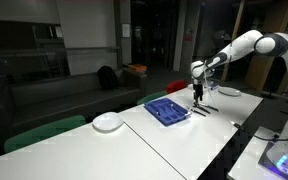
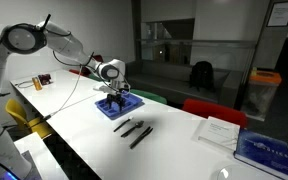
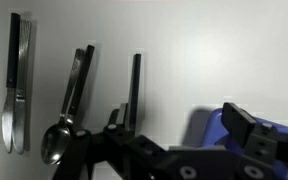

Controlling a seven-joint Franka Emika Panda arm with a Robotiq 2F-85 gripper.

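In the wrist view my gripper stands open, nothing showing between its fingers. Ahead of it and left of centre lies a black-handled utensil [image 3: 135,82], its lower part hidden by the gripper. Further left are a silver spoon and a black-handled utensil [image 3: 68,100] side by side, then a black-handled knife [image 3: 11,75] beside a silver knife [image 3: 22,72]. The blue tray [image 3: 216,130] shows at lower right, partly covered by the gripper. From exterior view 1, the gripper [image 1: 197,99] hangs above the table between the blue tray [image 1: 150,108] and the cutlery [image 1: 200,111].
A white plate [image 1: 108,122] sits well away from the tray, towards the sofa [image 1: 69,92]. Exterior view 2 also has a blue book [image 2: 266,152] at the table's right. Broad stretches of the white table [image 2: 189,155] are bare.
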